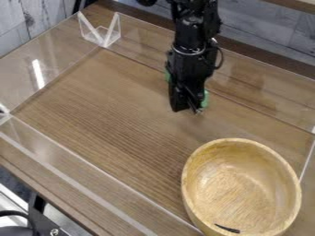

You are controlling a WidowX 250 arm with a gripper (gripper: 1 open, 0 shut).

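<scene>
My black gripper (187, 98) reaches down from the top of the camera view over the middle-back of the wooden table (99, 129). A green object (202, 96) shows just behind and to the right of its fingers, largely hidden by the arm; I cannot tell whether it touches them. The gripper is shut.
A large round tan bowl (241, 175) stands at the front right. A clear plastic bracket (101, 28) is at the back left. The left and middle of the table are otherwise bare. Walls edge the back.
</scene>
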